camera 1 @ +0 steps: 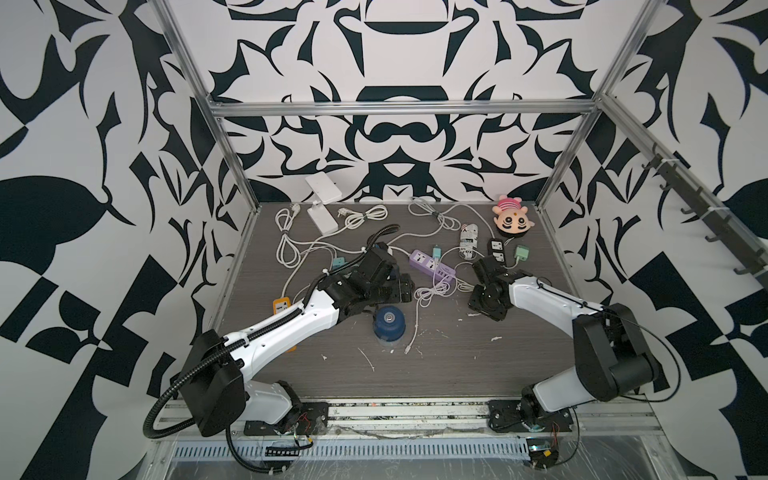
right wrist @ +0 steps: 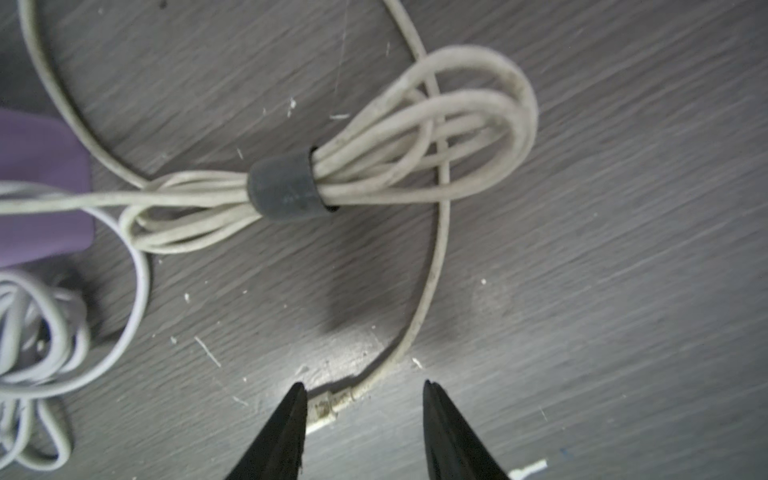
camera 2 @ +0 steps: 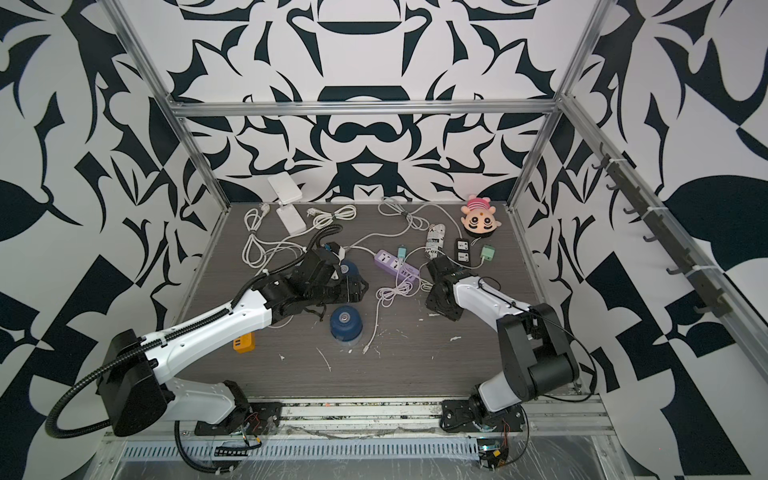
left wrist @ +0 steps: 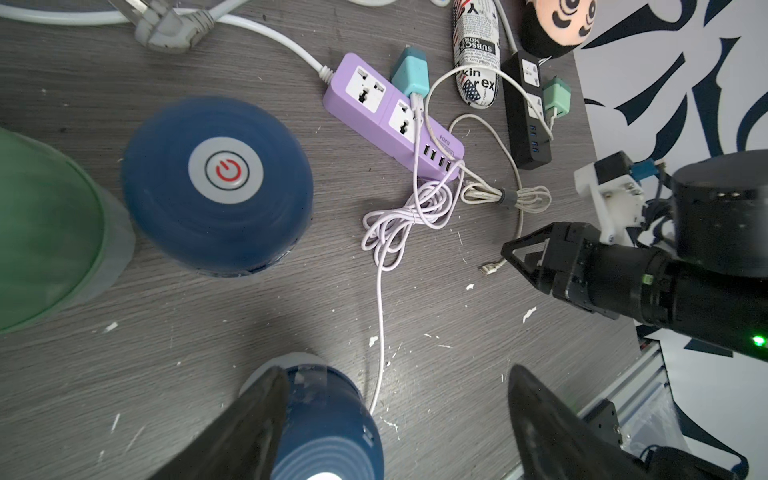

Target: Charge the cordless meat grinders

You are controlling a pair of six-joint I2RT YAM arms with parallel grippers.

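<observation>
One blue meat grinder top (left wrist: pixel 228 172), marked with a red power symbol, is at the upper left of the left wrist view. A second blue grinder (left wrist: pixel 328 420) appears at the bottom, near one finger of my left gripper, whose fingers are apart with nothing held. My right gripper hovers above the table, its fingers spread. A beige cable's plug end (right wrist: pixel 324 408) shows beside its left finger, not gripped. Its coil (right wrist: pixel 292 188) is bound by a dark band. A white cable (left wrist: pixel 380 312) runs from a teal charger (left wrist: pixel 411 73) on the purple power strip (left wrist: pixel 376 108).
A green-topped bowl (left wrist: pixel 48 232) stands at the left. A black power strip (left wrist: pixel 525 120) with a green charger (left wrist: pixel 557 96), a patterned case (left wrist: pixel 476 52) and a pink doll (camera 1: pixel 512 216) occupy the back right. An orange object (camera 2: pixel 244 342) lies at left. The front right is clear.
</observation>
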